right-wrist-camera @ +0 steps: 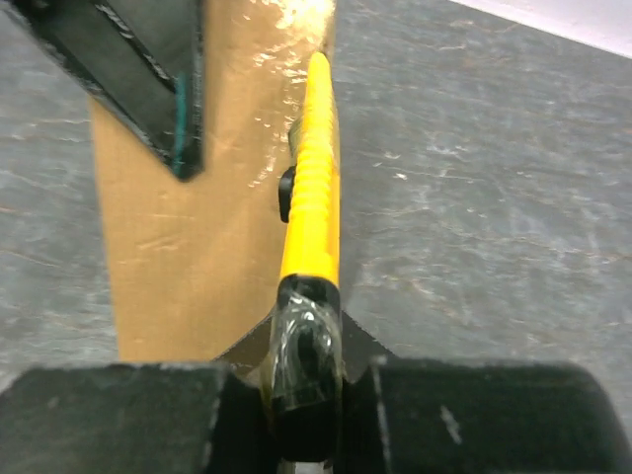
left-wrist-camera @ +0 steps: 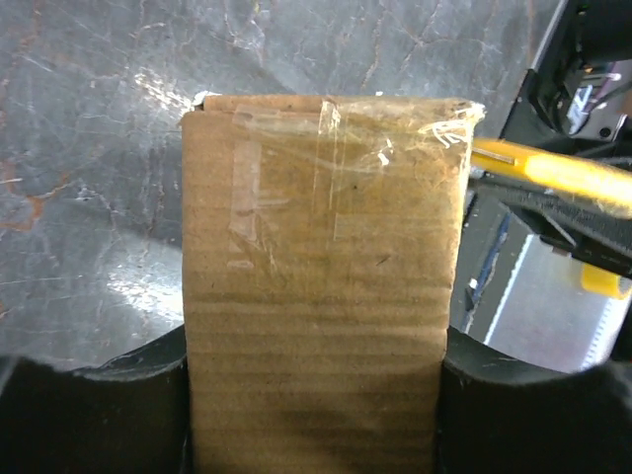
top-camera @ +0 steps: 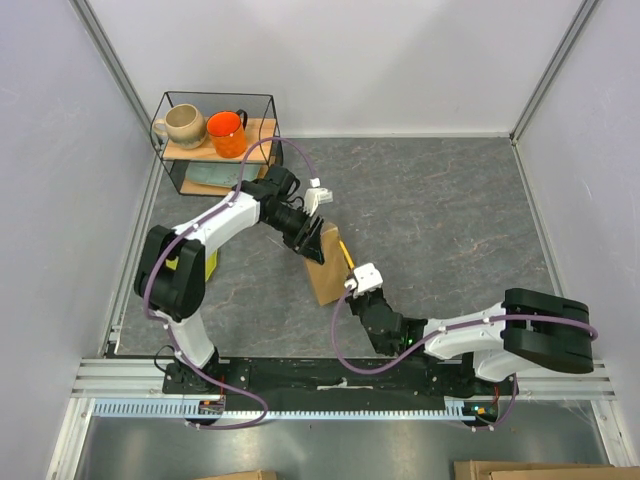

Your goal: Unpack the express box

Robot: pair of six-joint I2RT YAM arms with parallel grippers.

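My left gripper (top-camera: 312, 246) is shut on a brown cardboard box (left-wrist-camera: 316, 286), whose taped end shows in the left wrist view. In the right wrist view a yellow utility knife (right-wrist-camera: 312, 188) with a black end sits between the fingers of my right gripper, which is shut on it. The knife's front end lies against the taped edge of the box at its upper right side; the blade itself cannot be made out. One dark left finger (right-wrist-camera: 188, 128) covers part of the box's broad face in that view.
At the back left a wire rack (top-camera: 222, 160) holds a beige mug (top-camera: 185, 127) and an orange mug (top-camera: 227, 133). Something yellow-green (top-camera: 210, 264) is partly behind the left arm. The grey table is otherwise clear on the right and at the back.
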